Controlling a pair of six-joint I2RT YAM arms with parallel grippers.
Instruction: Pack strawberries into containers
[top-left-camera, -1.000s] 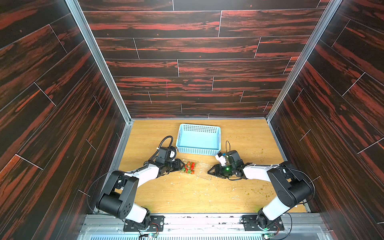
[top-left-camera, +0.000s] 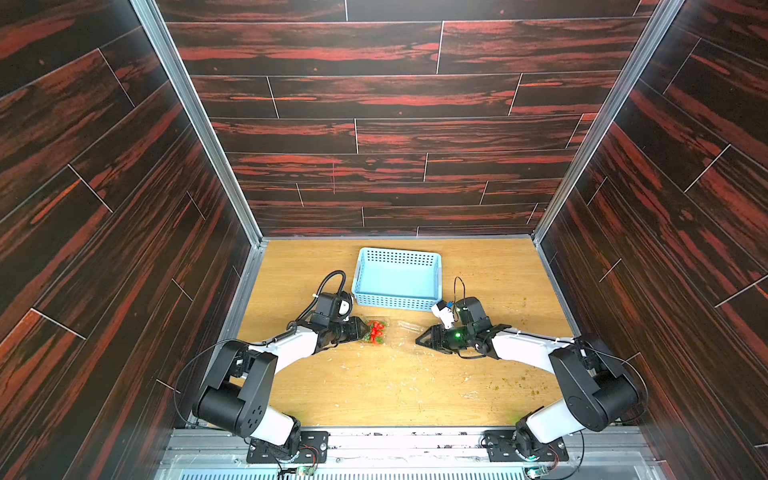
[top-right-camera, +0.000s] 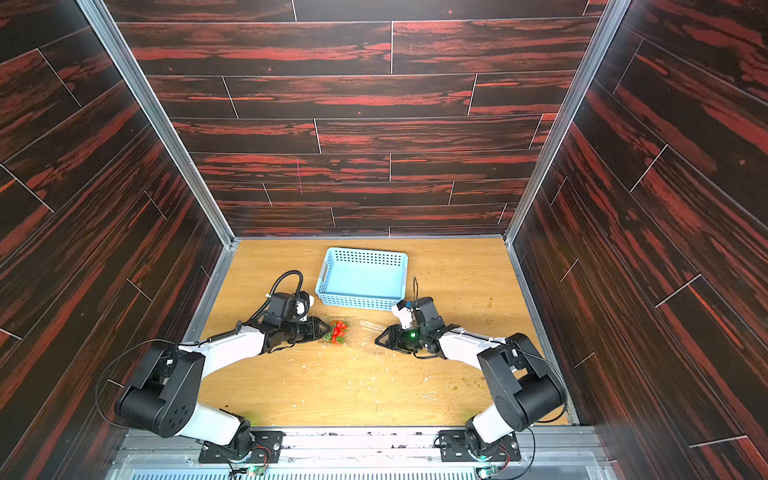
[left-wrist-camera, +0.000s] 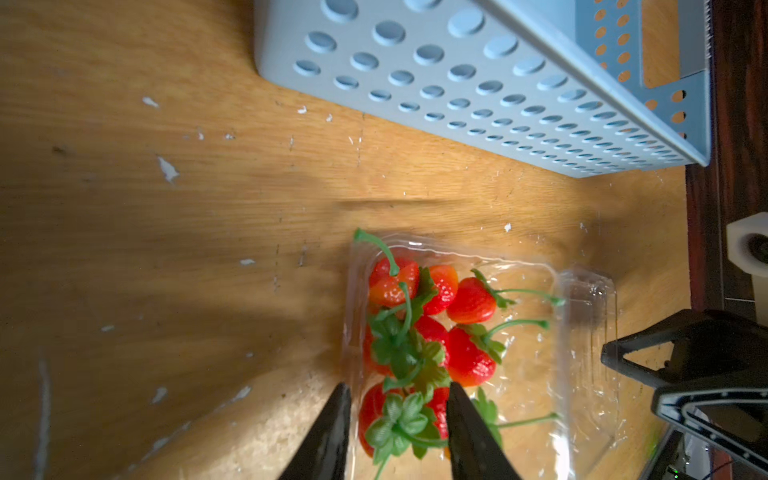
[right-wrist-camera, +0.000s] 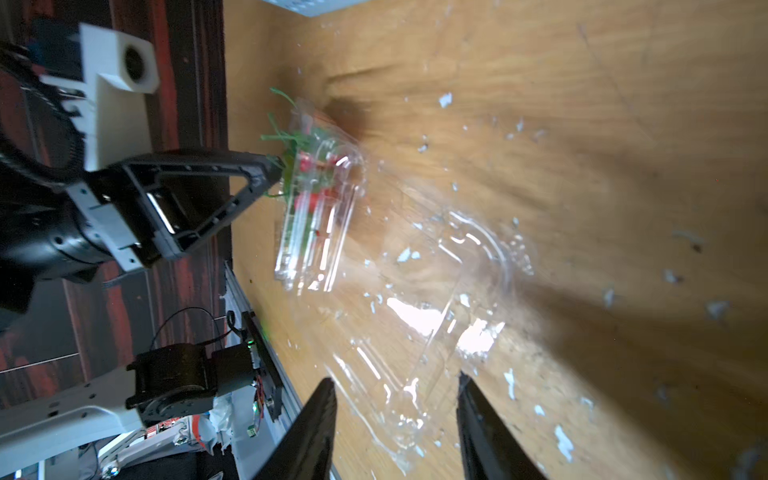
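A clear plastic container (left-wrist-camera: 557, 344) lies on the table, several red strawberries (left-wrist-camera: 470, 356) with green stems bunched toward its left side. Its transparent lid (right-wrist-camera: 416, 320) is folded out to the right. My left gripper is open at the container's left side, fingers apart over the near strawberries and wall. On the other side, my right gripper stands with parted fingers at the lid's outer end. A lid corner shows in the gap beyond those fingers; whether they touch it I cannot tell.
An empty light-blue perforated basket (top-left-camera: 398, 304) stands just behind the container. White flecks dot the wooden table (top-left-camera: 400, 392), which is clear in front of both grippers.
The strawberries have shifted left and bunched closer to the left gripper. My right gripper has moved slightly from where it was about a second ago. The left arm has stayed nearly still.
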